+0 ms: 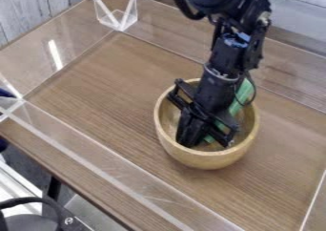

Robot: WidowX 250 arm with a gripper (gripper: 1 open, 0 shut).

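Observation:
My black gripper (193, 120) reaches down from the top into a wooden bowl (207, 157) right of the table's centre. Its fingers are low inside the bowl, at the left part of the interior. A green object (242, 96) lies in the bowl behind the gripper, partly hidden by it. I cannot see clearly whether anything is between the fingers.
The wooden tabletop (95, 101) is clear to the left of the bowl. A white angular outline (116, 17) is at the back left. The table's left edge and black cables are at the lower left.

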